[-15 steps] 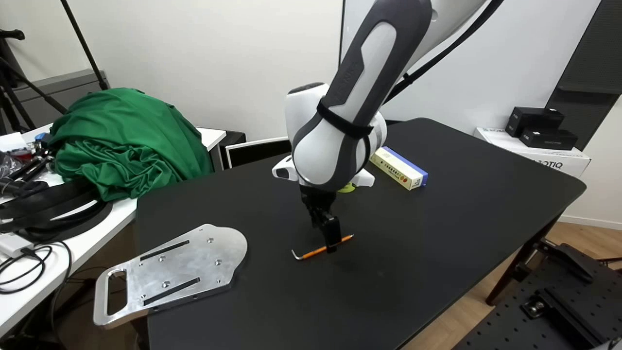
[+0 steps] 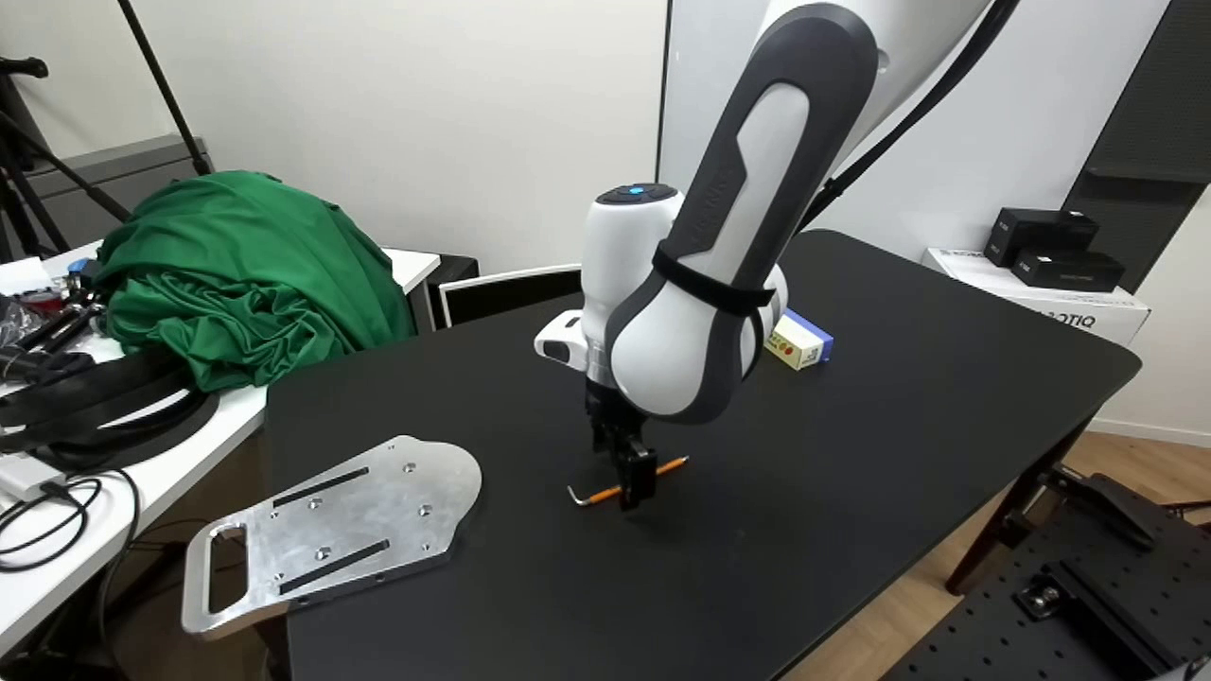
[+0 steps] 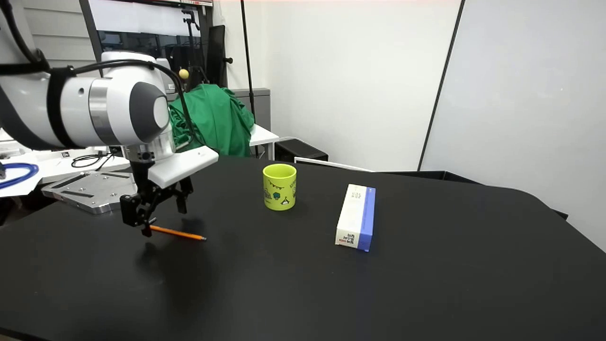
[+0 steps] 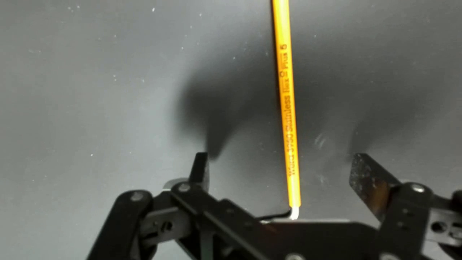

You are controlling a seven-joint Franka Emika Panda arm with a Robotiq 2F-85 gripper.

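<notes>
An orange hex key [image 4: 287,108] with a bent silver end lies flat on the black table. In the wrist view it runs between my two parted fingertips, touching neither, its bent end partly hidden by the gripper body. My gripper is open above the table, pointing down, with the left fingertip [image 4: 200,173] and the right one on either side of the key. From the first exterior view the gripper [image 2: 636,482] covers the middle of the orange hex key [image 2: 605,495]. A lime green mug [image 3: 279,187] stands upright in the second exterior view.
A white and blue box [image 3: 356,216] lies right of the mug. A flat metal plate [image 2: 375,499] rests at the table's left edge, near a side table with green cloth [image 2: 250,272]. The right part of the table is clear.
The arm has shifted and turned in the first exterior view, with my gripper moving slightly left and lower along the hex key. The key has not moved. The mug there is now hidden.
</notes>
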